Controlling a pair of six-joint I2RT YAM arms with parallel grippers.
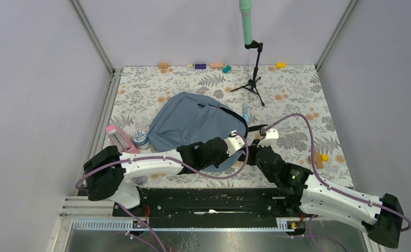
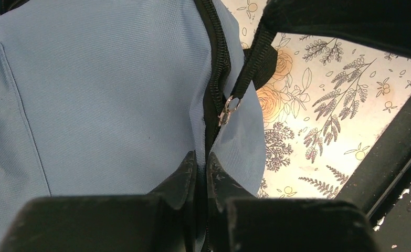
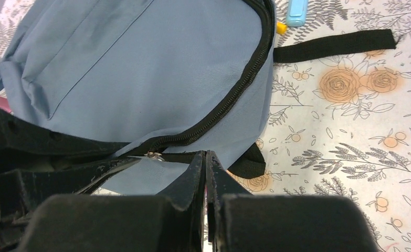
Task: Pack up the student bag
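Observation:
The blue-grey bag (image 1: 187, 121) lies flat with its black zipper (image 2: 216, 63) along the edge. My left gripper (image 1: 233, 157) is shut on that zippered edge, fabric pinched between its fingertips. My right gripper (image 1: 251, 153) is shut on the thin zipper pull (image 2: 250, 68), whose metal slider (image 2: 225, 114) sits just beyond the left fingertips in the left wrist view. The two grippers are close together at the bag's near right corner.
A pink case (image 1: 122, 140) and a round tub (image 1: 140, 138) stand left of the bag. A light blue item (image 3: 297, 11) lies beside it. A tripod (image 1: 253, 84) stands behind; small blocks line the back edge. The right of the table is mostly clear.

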